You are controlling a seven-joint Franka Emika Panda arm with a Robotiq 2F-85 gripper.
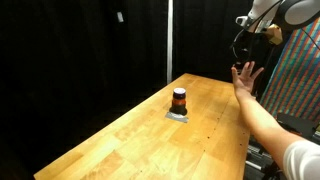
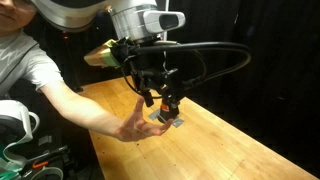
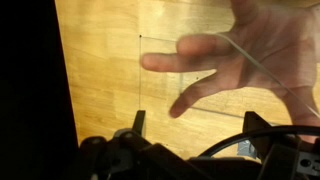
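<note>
On the wooden table (image 1: 140, 135) stands a small dark jar (image 1: 179, 103) with a reddish-orange band and a pale top. A grey flat piece (image 1: 176, 117) lies at its base. In the wrist view the fingers of my gripper are wide apart, so it is open, with nothing held between them. Exterior view 2 shows the gripper (image 2: 160, 98) above the table, partly covering the jar along that line of sight. Only the arm's upper part shows at the top right of exterior view 1.
A person's bare hand (image 3: 240, 62) with spread fingers is right beside my gripper, over the table. The forearm (image 2: 85, 110) reaches in from the side. A black cable (image 2: 215, 45) loops around the gripper. Much of the tabletop is clear, with dark curtains behind.
</note>
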